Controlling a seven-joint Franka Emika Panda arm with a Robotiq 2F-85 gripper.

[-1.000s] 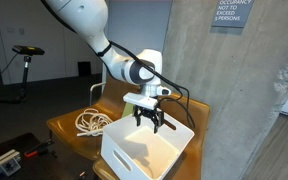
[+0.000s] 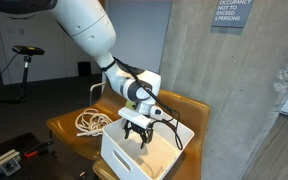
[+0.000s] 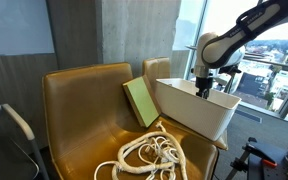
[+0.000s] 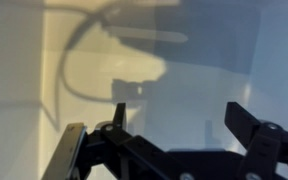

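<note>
My gripper [image 2: 137, 136] is low over the white box [image 2: 119, 157], its fingers pointing down into it. In the wrist view the gripper has its black fingers wide apart at the lower left and right, with nothing between them. Below them lies the box's pale, smooth inside [image 4: 169, 85], crossed by shadows of the arm and a cable. From the other side, the box [image 3: 216, 120] stands at the right with the gripper [image 3: 202, 92] at its opening. The exact gap between fingertips and box floor cannot be judged.
A coiled pale rope [image 3: 154, 155] lies on the brown chair seat [image 3: 79, 135]. Leaning against the backrest is a green block [image 3: 140, 101], beside the box. The box walls stand close around my gripper. A concrete wall [image 2: 234, 80] rises behind.
The arm has come down and a little to the left, from above the box to lower at its opening. The box and rope have stayed in place.
</note>
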